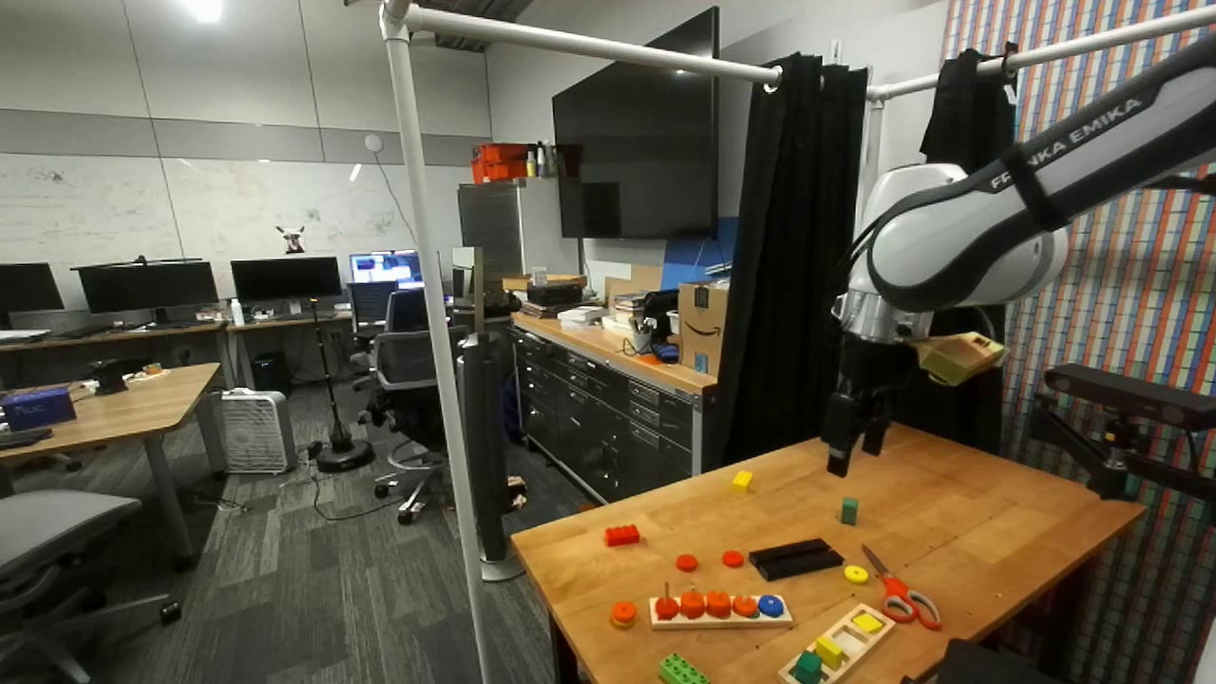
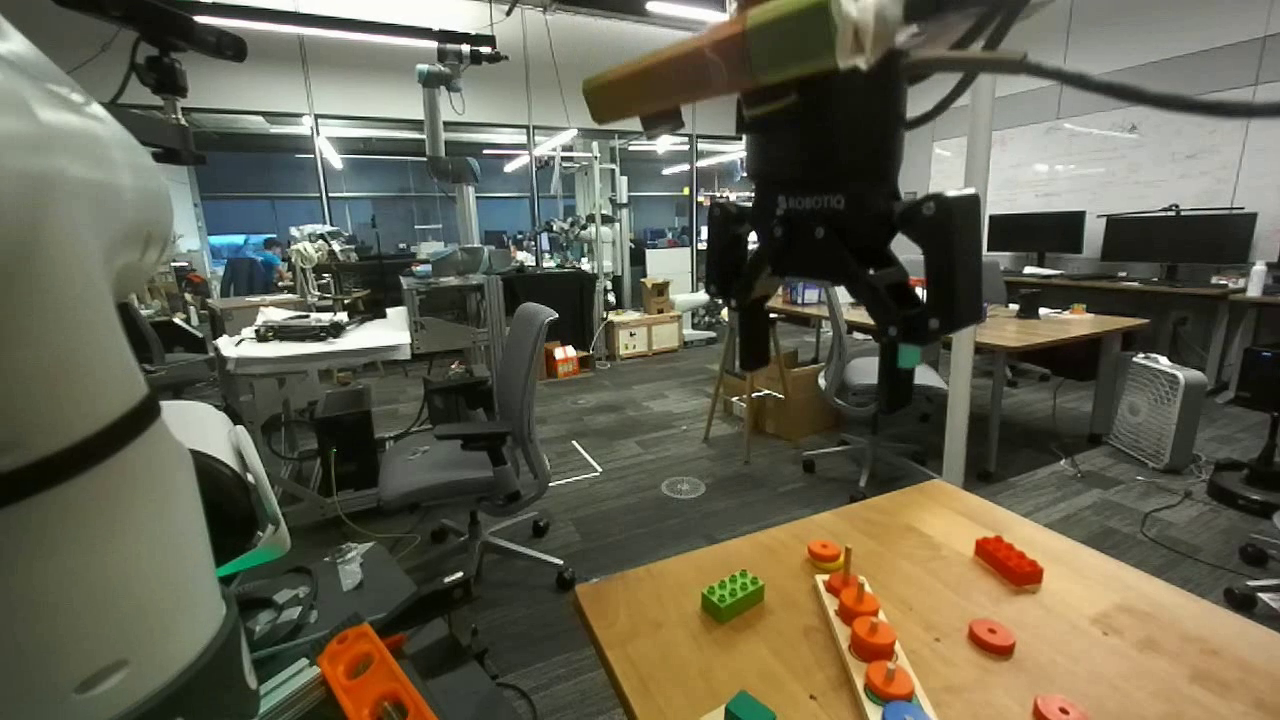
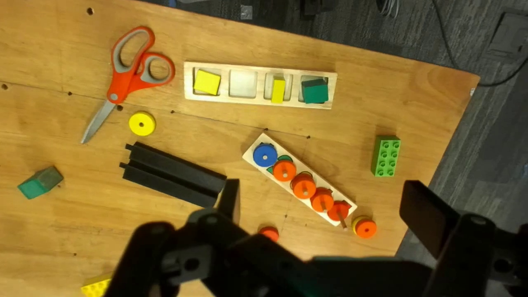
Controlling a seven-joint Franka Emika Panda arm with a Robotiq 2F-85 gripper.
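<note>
My gripper hangs open above the table, its fingers wide apart with nothing between them. In the wrist view, a wooden peg board (image 3: 312, 174) shows between and beyond the fingers, carrying a blue ring (image 3: 265, 155) and several orange rings. Beyond it lies a wooden tray (image 3: 213, 98) with square compartments: a yellow block (image 3: 207, 82) in the leftmost, the second empty, a yellow block (image 3: 278, 90) in the third and a green block (image 3: 315, 93) in the last. Another green block (image 3: 40, 182) rests on the bare table at far left.
Scissors (image 3: 126, 79), a yellow ring (image 3: 142, 123) and black rails (image 3: 173, 173) lie left of the boards. A green brick (image 3: 386, 156) is near the right edge. Loose red rings and a red brick (image 1: 621, 535) occupy the other side. The table's back right corner is bare.
</note>
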